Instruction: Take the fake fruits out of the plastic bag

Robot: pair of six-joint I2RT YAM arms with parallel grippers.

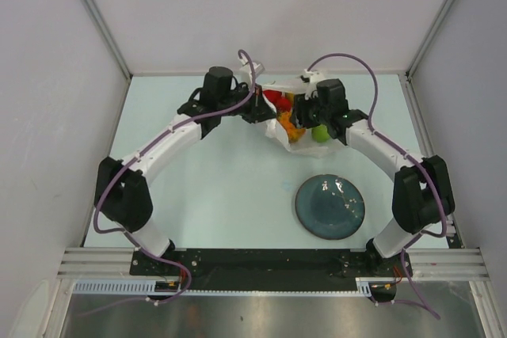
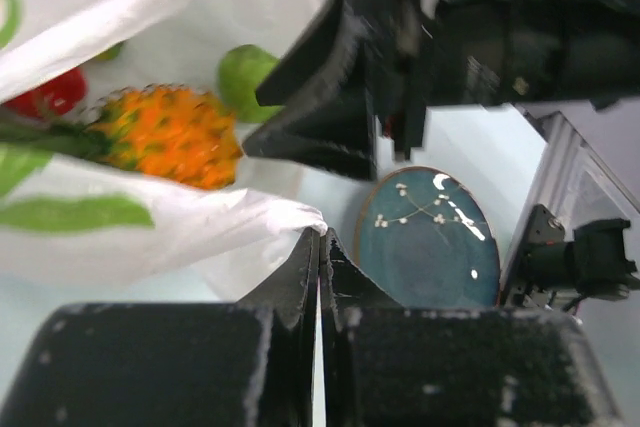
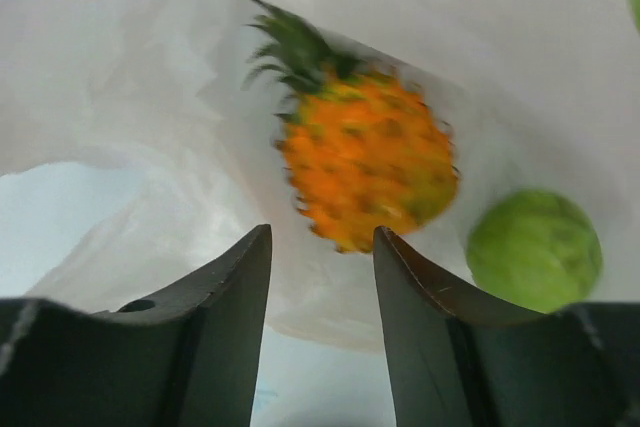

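Observation:
The white plastic bag lies at the back of the table with its mouth pulled wide. My left gripper is shut on the bag's edge, a fold of it pinched at the fingertips. Inside lies an orange fake pineapple with green leaves. Beside it is a round green fruit; red fruit shows farther left in the top view. Over the bag, my right gripper stands part open, and the pineapple shows beyond its fingertips with nothing clearly between them. Bag folds hide some of the contents.
A dark teal plate with a floral pattern sits empty in front of the bag. Clear white tabletop stretches across the left and front. Both grippers are close together at the bag.

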